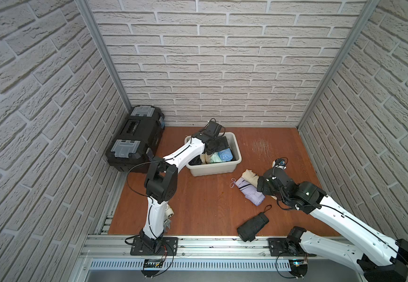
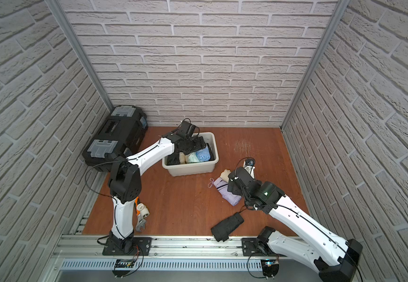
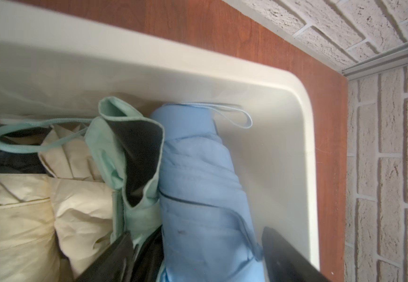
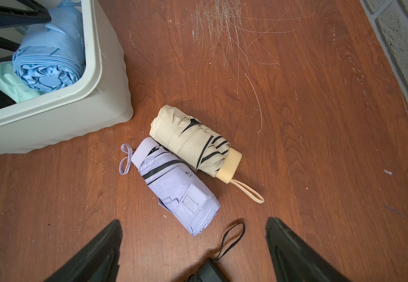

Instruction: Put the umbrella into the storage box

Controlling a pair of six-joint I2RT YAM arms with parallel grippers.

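Observation:
The blue umbrella lies in the white storage box, along its right-hand wall. My left gripper is inside the box's rim, open, with its dark fingers spread on either side of that umbrella. Left of it sit a mint-green umbrella and cream ones. On the table lie a lilac umbrella and a beige umbrella, side by side. A black umbrella rests closer to the front edge. Above the table my right gripper hangs open with nothing between its fingers.
A black toolbox stands at the back left. Beside the left arm's base are a tape roll and a wrench. Table right of the box is bare, and brick walls enclose the sides.

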